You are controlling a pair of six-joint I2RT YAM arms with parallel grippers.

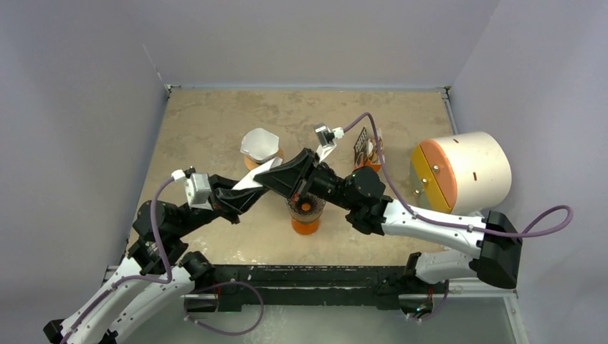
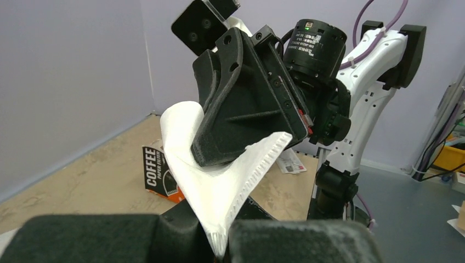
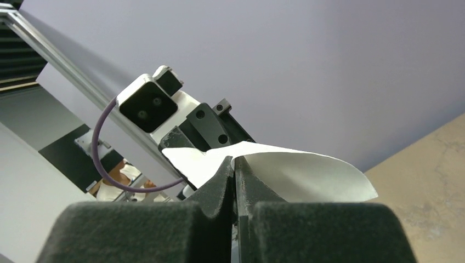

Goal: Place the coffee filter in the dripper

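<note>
A white paper coffee filter (image 1: pixel 251 179) spans the gap between my two grippers, above the table. In the left wrist view, the filter (image 2: pixel 211 189) rises as a V from my left gripper, which is shut on its narrow end. My right gripper is shut at the paper's upper edge, with the filter (image 3: pixel 318 178) spreading to both sides of its fingertips. The top view has the ribbed, see-through dripper (image 1: pixel 295 208) with its orange base (image 1: pixel 305 228) below the right gripper; the arm hides part of its rim.
A white faceted cup (image 1: pixel 259 142) stands behind the filter. Farther right are the coffee filter box (image 1: pixel 361 149) and a round cream container (image 1: pixel 473 172) with a yellow front. Table space is clear at the back and front left.
</note>
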